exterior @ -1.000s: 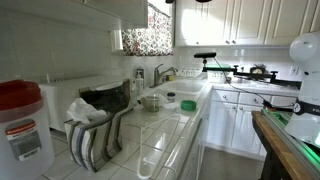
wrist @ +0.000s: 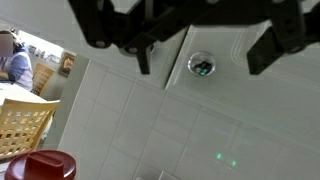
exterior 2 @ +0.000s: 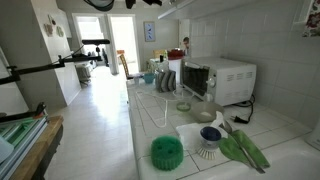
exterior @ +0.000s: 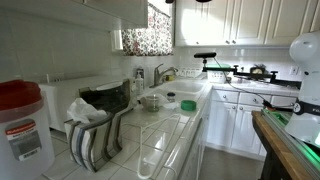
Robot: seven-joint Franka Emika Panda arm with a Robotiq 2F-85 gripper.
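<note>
My gripper stands open in the wrist view, its dark fingers wide apart with nothing held. Between them, beyond the tips, shows a round shiny knob on a white cabinet door. Whether a finger touches the door cannot be told. Dark pieces of the arm enter exterior view 1 along the top edge, near the upper cabinet, and its white lower part shows at the right edge. High in exterior view 2, above the counter, hang the dark arm parts.
Below on the counter stand a green scrubbing sponge, a small glass dish, a brush, green leaf-shaped items and a white toaster oven. A red-lidded container stands near the camera.
</note>
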